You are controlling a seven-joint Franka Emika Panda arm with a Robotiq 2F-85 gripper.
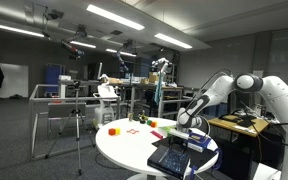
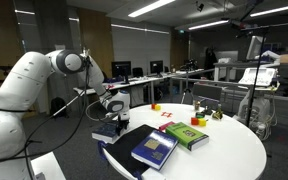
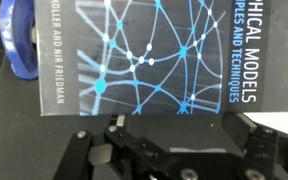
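In the wrist view a dark book (image 3: 149,60) with a blue network drawing lies flat, its lettering reading "Models" and "Nir Friedman". My gripper is open at the book's lower edge, its fingers wide apart and nothing visibly held. From exterior view 2, the gripper (image 2: 120,124) hangs low over the left side of the table, close by the dark book. Whether the fingers touch the book cannot be told. Exterior view 1 has the gripper (image 1: 183,131) above the table's right part.
A blue-covered book (image 2: 154,150) and a green book (image 2: 186,137) rest on or beside a black mat (image 2: 134,167). A blue round part (image 3: 22,40) sits left of the nearest book. Small coloured blocks stand farther back; the white tabletop (image 2: 229,155) is clear at right.
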